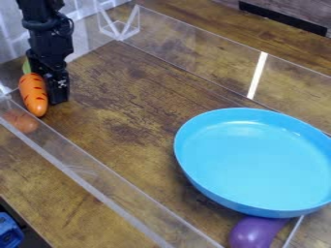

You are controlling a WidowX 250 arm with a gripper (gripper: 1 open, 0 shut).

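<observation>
My black gripper (49, 77) is low in the upper left corner, inside the clear-walled area, right beside an orange toy carrot (34, 94) with a green top. The carrot lies along the left wall. The fingertips are dark and overlap near it, so whether they touch it or stand open is hard to see. A large blue plate (254, 162) rests on the wooden surface (142, 116) at the right.
A purple toy eggplant (256, 231) lies below the plate by the clear wall. A blue object (7, 232) shows at the lower left edge. The middle of the wooden area is clear.
</observation>
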